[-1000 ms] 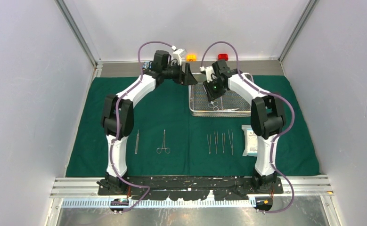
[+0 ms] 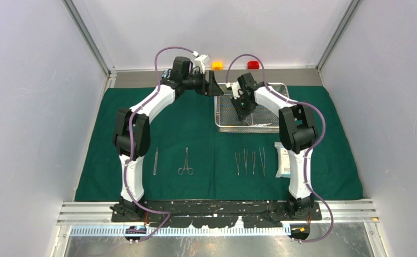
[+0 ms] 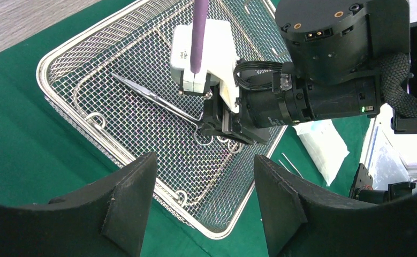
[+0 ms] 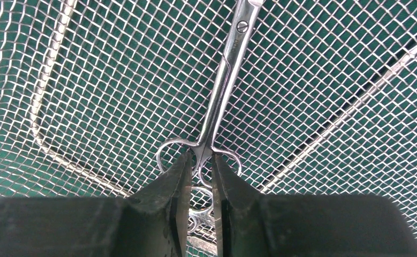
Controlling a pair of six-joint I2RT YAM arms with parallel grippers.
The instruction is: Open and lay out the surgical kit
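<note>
The wire-mesh tray lies at the upper right of the green cloth, with steel scissors inside. My right gripper is low over the ring handles of a pair of scissors, fingertips close together at the rings; whether it grips them is unclear. A second pair's handles show partly beneath it. My left gripper stands open above the tray's left side, empty between its fingers. In the top view, a long thin instrument, a clamp and several tweezers are laid out on the cloth.
A white packet lies right of the tweezers, beside my right arm. Yellow and red objects sit beyond the tray at the back. The cloth's middle left is clear.
My right arm has shifted slightly left and lower toward the scissors' handles. The left arm is nearly still, moved very slightly. The laid-out instruments are unchanged.
</note>
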